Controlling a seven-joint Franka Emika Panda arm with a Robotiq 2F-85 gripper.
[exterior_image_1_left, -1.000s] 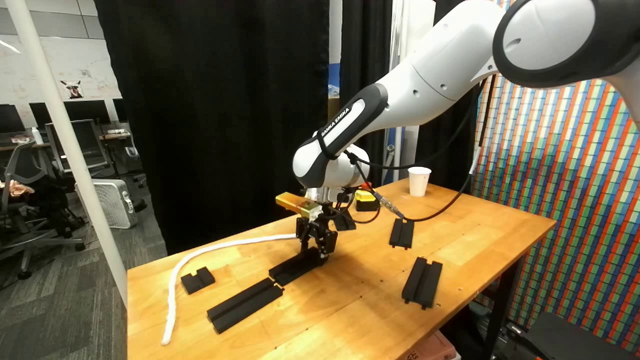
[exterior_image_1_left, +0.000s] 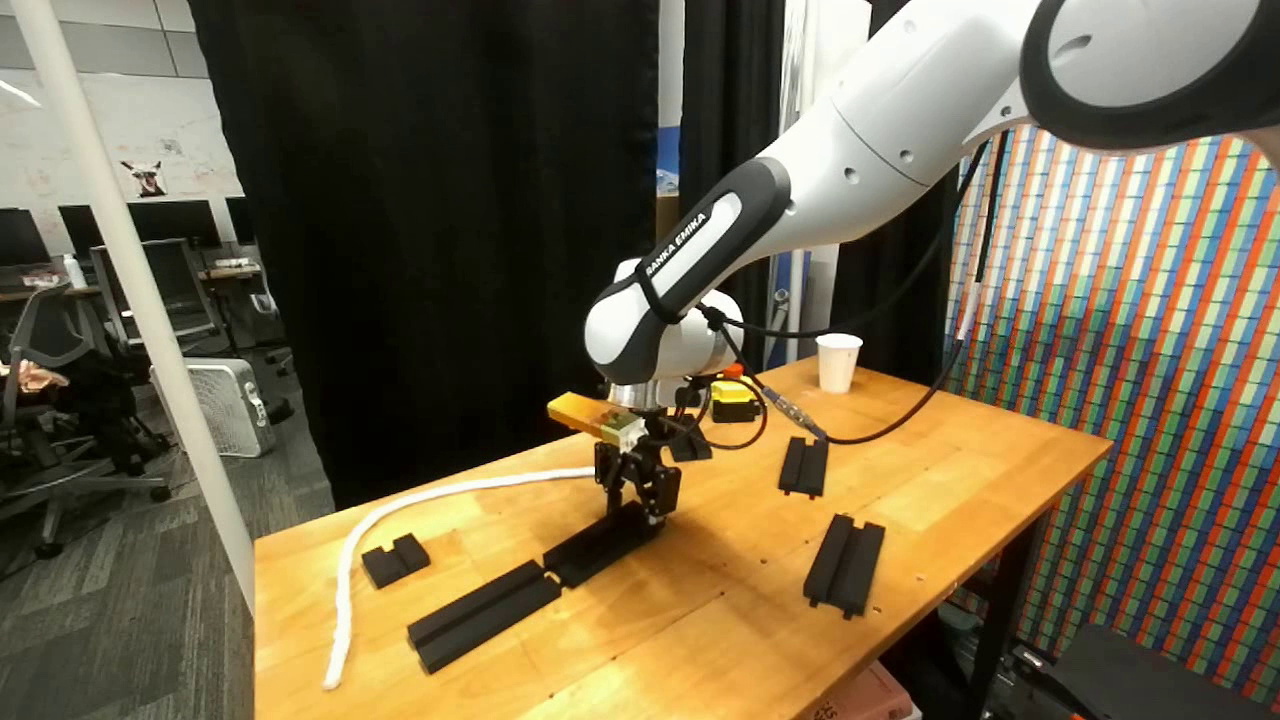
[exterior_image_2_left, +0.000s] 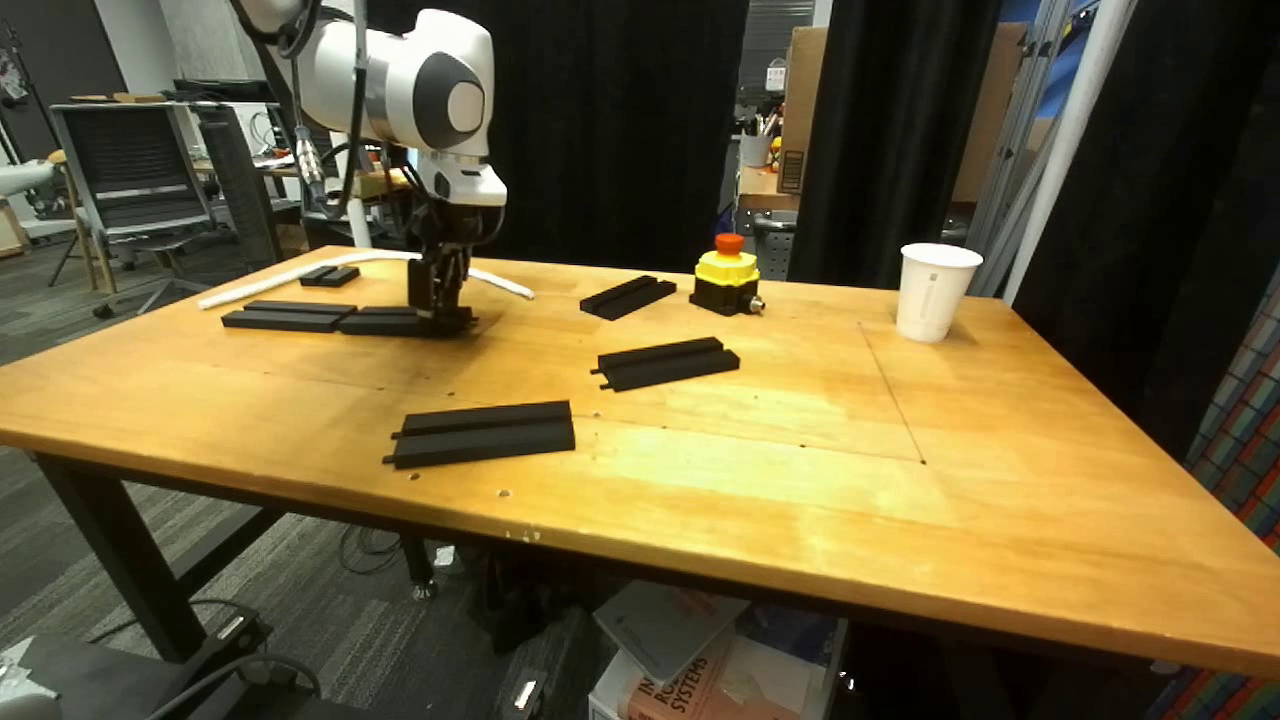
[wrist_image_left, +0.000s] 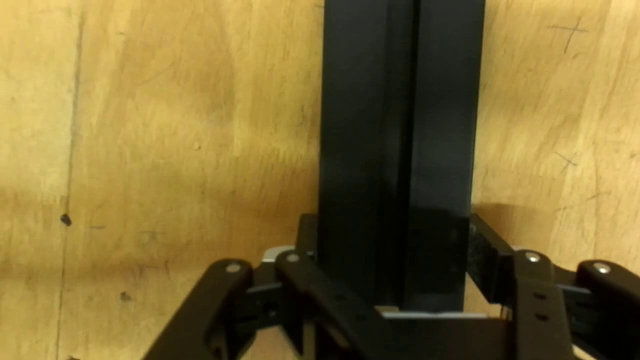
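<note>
My gripper is shut across the sides of a black grooved track piece (wrist_image_left: 366, 120), with one finger (wrist_image_left: 481, 258) against its right side in the wrist view. That piece lies low at the tabletop, and its near end is hidden among the fingers. In exterior view 1 a second black track piece (exterior_image_1_left: 483, 616) lies end to end with the held one (exterior_image_1_left: 596, 546), in nearly the same line. Their ends are close together at the joint; whether they are fully joined I cannot tell.
Other black pieces lie apart: a short one (exterior_image_1_left: 395, 559), one at the right (exterior_image_1_left: 845, 564) and one farther back (exterior_image_2_left: 667, 362). A white cord (exterior_image_1_left: 414, 498) curves along the table's far side. An emergency stop button (exterior_image_2_left: 727, 276) and a paper cup (exterior_image_2_left: 936, 292) stand at the back.
My gripper and the held piece have shifted slightly toward the near side of the table in exterior view 1. The second piece has moved a little to the left.
</note>
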